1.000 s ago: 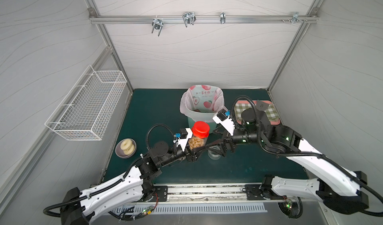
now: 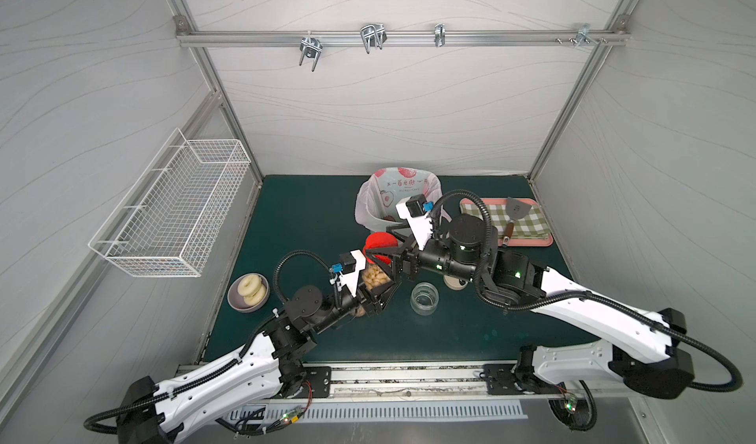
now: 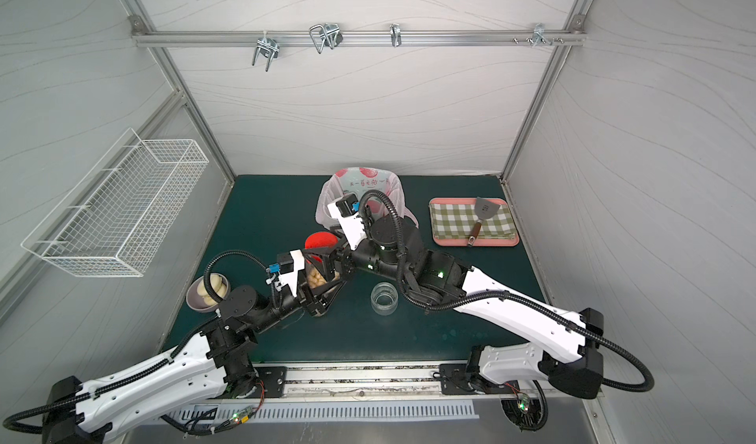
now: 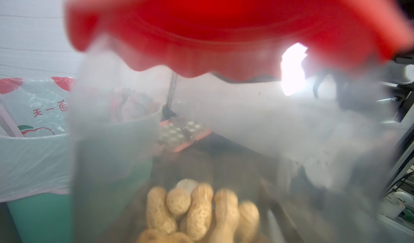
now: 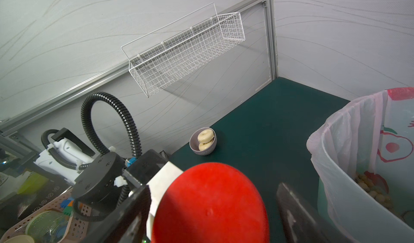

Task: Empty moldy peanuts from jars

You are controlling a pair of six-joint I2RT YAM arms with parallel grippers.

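Note:
A clear plastic jar of peanuts point(image 4: 200, 210) with a red lid is held upright in my left gripper point(image 2: 378, 286), filling the left wrist view. My right gripper point(image 2: 386, 247) is at the lid, its fingers part open on either side of it in the right wrist view; whether they touch it I cannot tell. Behind stands a bin with a white liner point(image 5: 336, 143), with peanuts point(image 5: 373, 191) inside.
An empty glass point(image 2: 423, 300) stands front centre. A bowl with round pale pieces point(image 2: 248, 292) is at the left, a pink tray with a spatula point(image 3: 472, 239) at the back right, a wire basket point(image 2: 169, 215) on the left wall.
My right gripper has risen and moved left to the red lid. The left gripper with the jar has shifted slightly left.

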